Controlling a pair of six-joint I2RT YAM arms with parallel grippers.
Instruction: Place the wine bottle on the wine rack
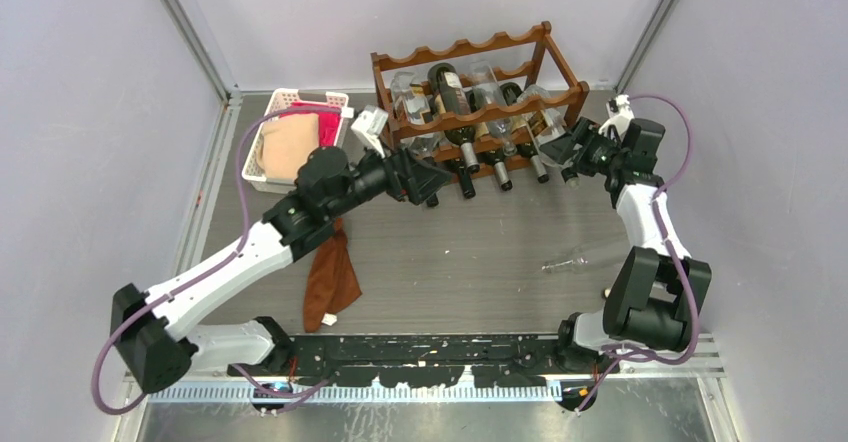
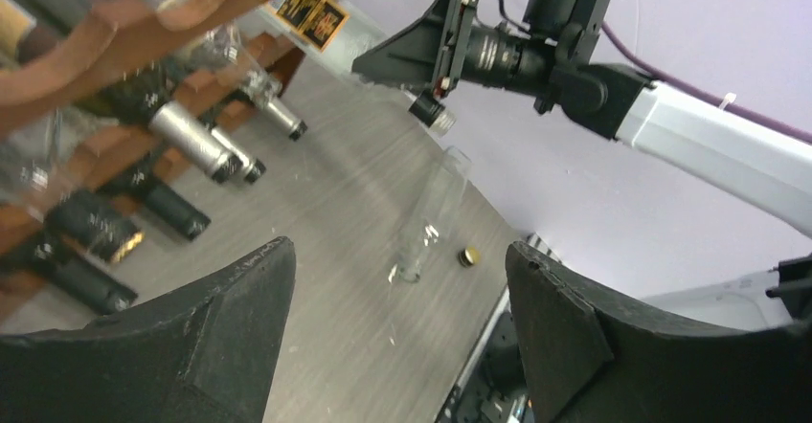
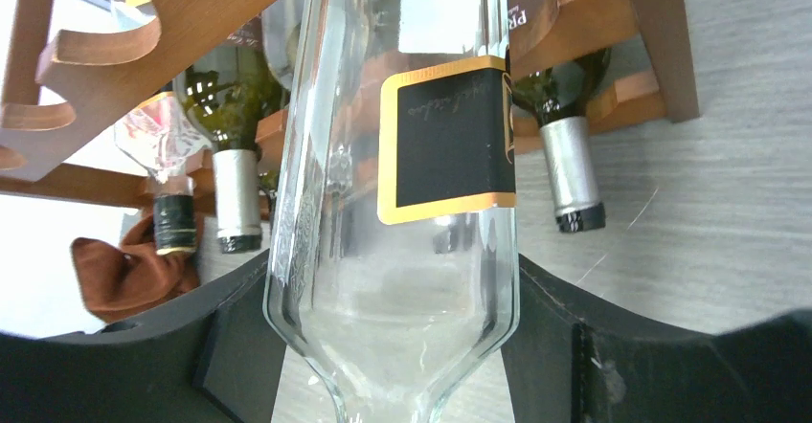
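Observation:
The wooden wine rack [image 1: 475, 44] stands at the back, holding several bottles with necks toward the front. At its right end a clear bottle with a black-and-gold label lies tilted in the top row, with my right gripper [image 1: 570, 147] shut on it; the left wrist view [image 2: 326, 26] shows it too. My left gripper [image 1: 415, 174] is in front of the rack's left half, its fingers apart with nothing between them, facing the bottle necks and the right arm.
A clear bottle [image 1: 585, 260] lies on the floor at the right, near a small cap [image 2: 468, 256]. A white basket [image 1: 254, 167] with cloths and a brown cloth [image 1: 335, 272] are at the left. The middle floor is clear.

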